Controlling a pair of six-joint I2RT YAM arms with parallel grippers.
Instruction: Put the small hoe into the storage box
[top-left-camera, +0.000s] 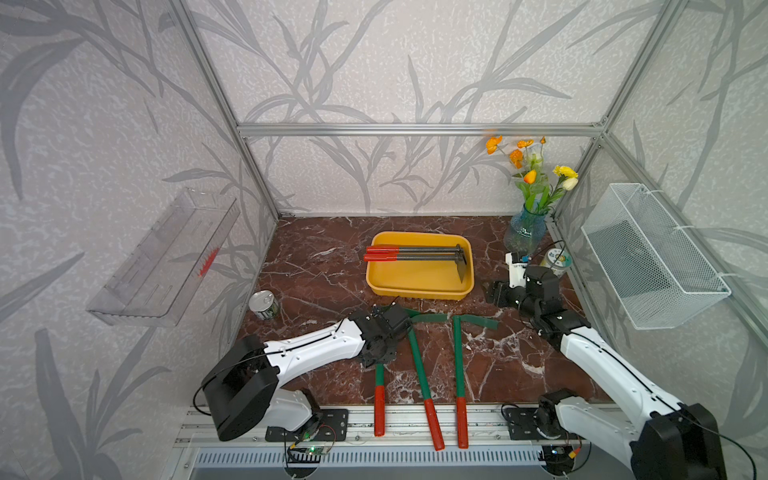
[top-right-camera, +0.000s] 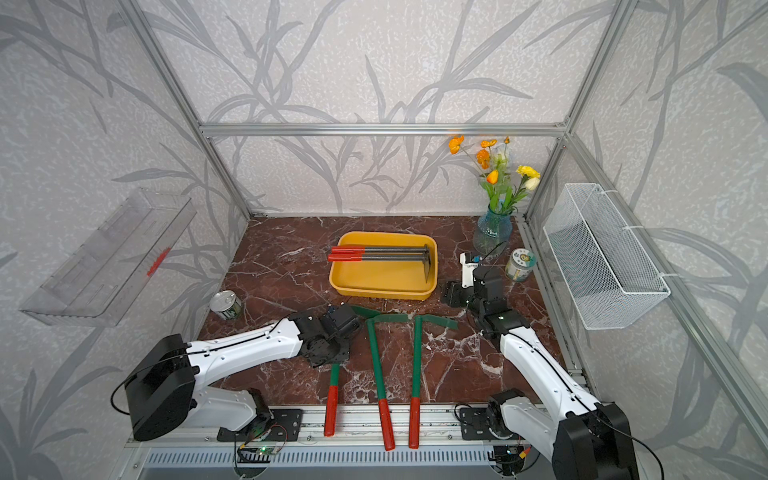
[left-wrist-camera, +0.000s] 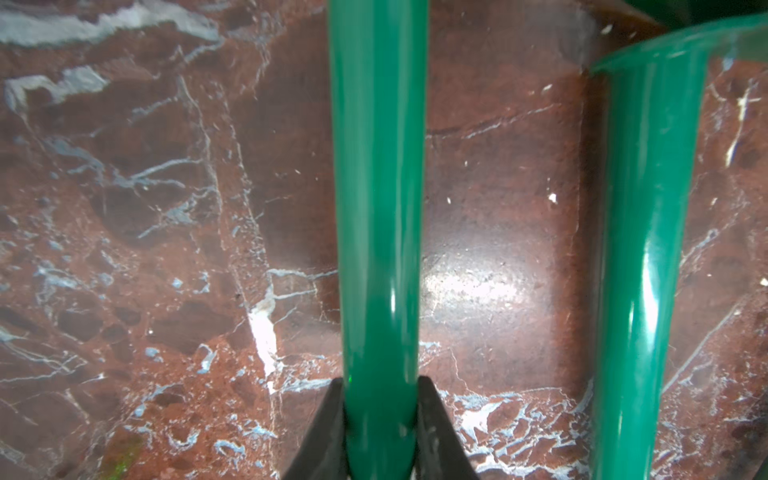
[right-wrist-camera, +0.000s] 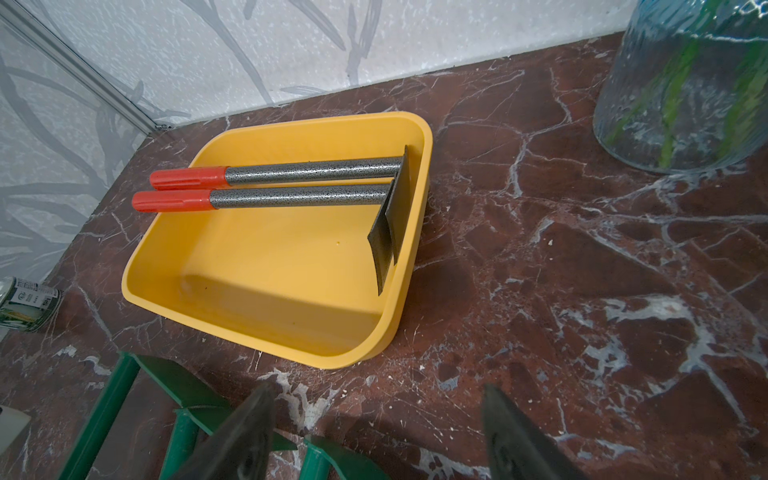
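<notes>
Three hoes with green shafts and red grips lie at the front of the table. My left gripper is shut on the green shaft of the leftmost hoe (left-wrist-camera: 377, 200); its head is largely hidden by the arm in the top views. The middle hoe (top-left-camera: 419, 368) and right hoe (top-left-camera: 459, 360) lie beside it, their blades near the box. Inside the yellow storage box (top-left-camera: 384, 287) rest two grey hoes (right-wrist-camera: 312, 172) with red grips, blades at the right end. My right gripper stands part open right of the box, nothing between its fingers.
A glass vase of flowers (top-left-camera: 525, 230) and a can (top-left-camera: 556, 260) stand at the back right. Another can (top-left-camera: 263, 304) is on the left. A clear basket (top-left-camera: 168, 264) and a white mesh basket (top-left-camera: 656, 256) hang on the side walls.
</notes>
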